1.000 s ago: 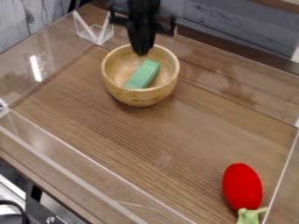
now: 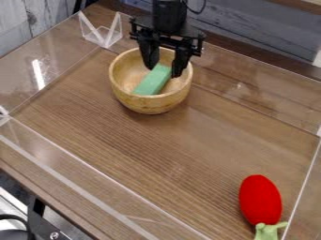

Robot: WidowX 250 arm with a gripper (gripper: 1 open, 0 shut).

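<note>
My gripper (image 2: 163, 58) is black and reaches down from the top centre into a round wooden bowl (image 2: 148, 99). Its two fingers stand apart over the bowl, one on each side near the upper end of a pale green block (image 2: 153, 81) lying inside. Whether the fingertips touch the block I cannot tell.
A red vegetable-like object with a green top (image 2: 260, 200) lies at the lower right. A clear, angular plastic piece (image 2: 101, 27) is at the top left. The wooden table (image 2: 138, 169) is bare across the middle and lower left.
My gripper has moved down from above the bowl into it, over the green block. The bowl and red object look unmoved.
</note>
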